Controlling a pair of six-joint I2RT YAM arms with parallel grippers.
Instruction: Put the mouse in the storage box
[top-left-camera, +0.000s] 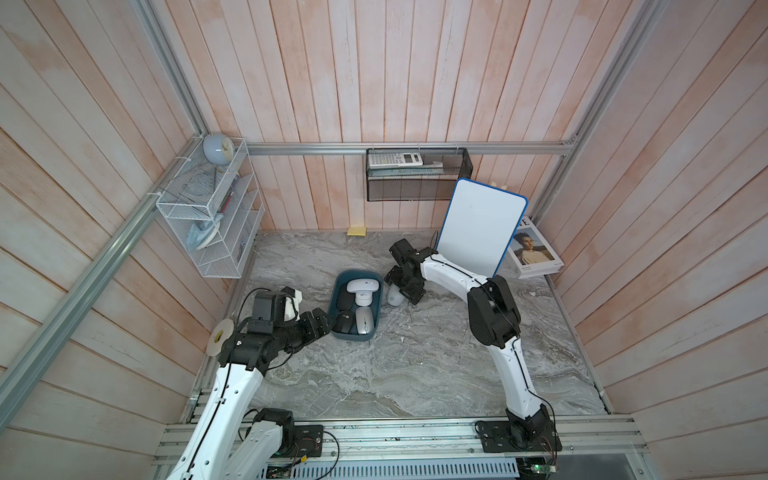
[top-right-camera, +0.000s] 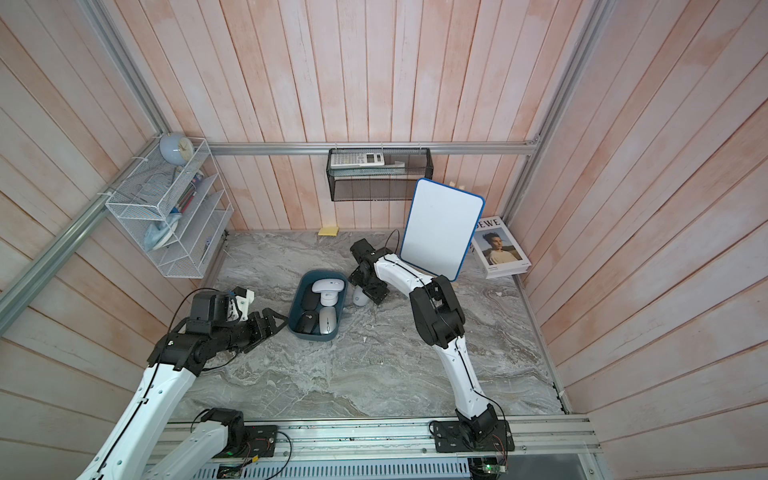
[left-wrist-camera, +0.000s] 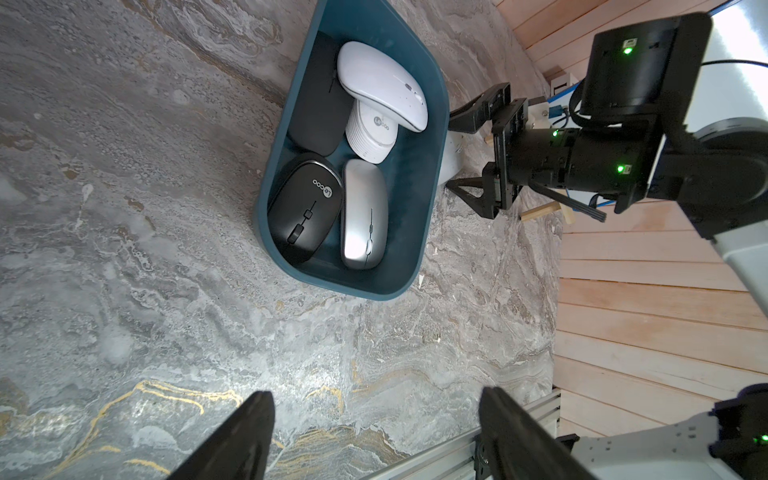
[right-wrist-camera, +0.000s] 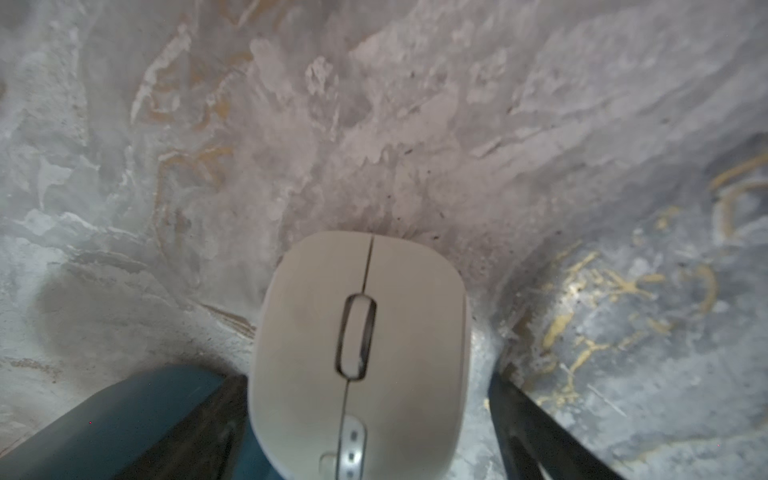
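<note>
A pale grey mouse (right-wrist-camera: 412, 344) lies on the marble table just right of the blue storage box (left-wrist-camera: 348, 289). Around it stands my right gripper, part open; the left finger is close to the mouse's side and a clear gap shows on the right. From the top left view, the mouse (top-left-camera: 394, 297) is partly covered by that gripper. Inside the box are several mice, including a black one (left-wrist-camera: 308, 209), a silver one (left-wrist-camera: 365, 214) and a white one (left-wrist-camera: 384, 80) resting on a white ribbed piece. My left gripper is open and empty, left of the box.
A whiteboard (top-left-camera: 482, 225) leans behind the right arm, near a magazine (top-left-camera: 532, 249). White wire shelves (top-left-camera: 214, 209) stand at the back left, and a black mesh basket (top-left-camera: 420, 188) hangs on the back wall. The front table area is clear.
</note>
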